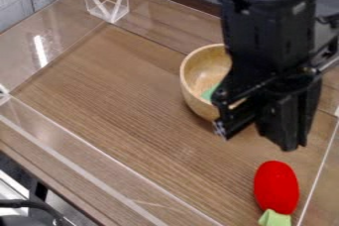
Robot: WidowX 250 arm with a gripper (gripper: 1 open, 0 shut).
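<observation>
A large black robot arm [272,56] fills the upper right of the camera view, reaching over a tan bowl [199,71] that holds something green, mostly hidden behind it. A red oval object [276,188] with a pale green piece [273,218] beside its lower end lies at the bottom right. The gripper's fingertips are not clearly visible, so its state cannot be told from this view.
The wooden table [99,106] is clear across the left and middle. A small clear plastic holder [109,4] stands at the back left. Black cables or parts show at the lower left corner.
</observation>
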